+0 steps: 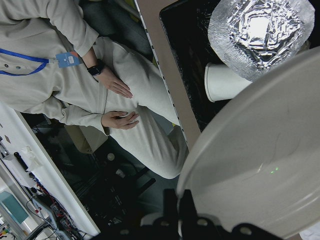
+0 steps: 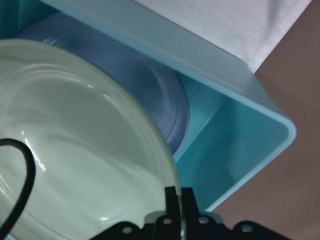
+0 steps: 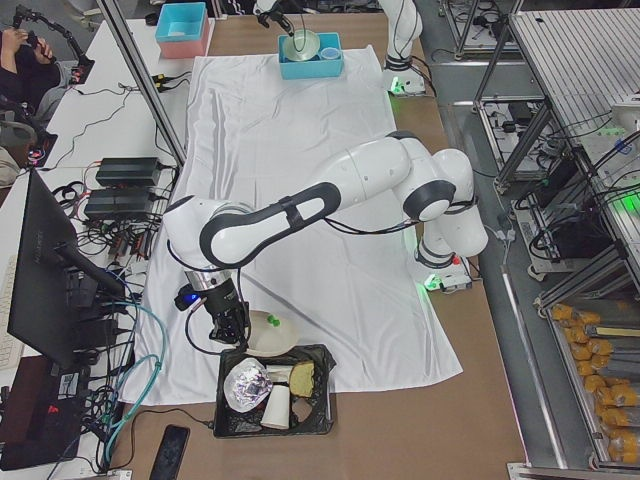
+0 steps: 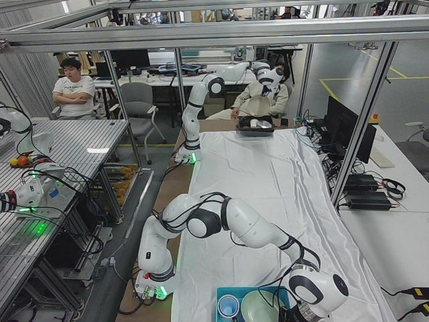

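My left gripper is shut on the rim of a cream plate (image 1: 250,165), held at the upper edge of a black bin (image 3: 225,425) that contains crumpled foil (image 1: 260,30), a white cup (image 1: 220,82) and a sponge-like yellow piece (image 3: 302,377). A small green light reflection shows on the plate in the camera left view. At the other end, my right gripper is shut on the rim of a pale green plate (image 2: 85,145), over a blue dish (image 2: 155,110) in a turquoise bin (image 2: 235,135).
A white cloth (image 3: 300,140) covers most of the table, largely clear between the two bins. A phone (image 3: 170,453) lies at the near left. A monitor (image 3: 40,280) and cabling line the left side, and a seated person (image 1: 100,90) is close behind the black bin.
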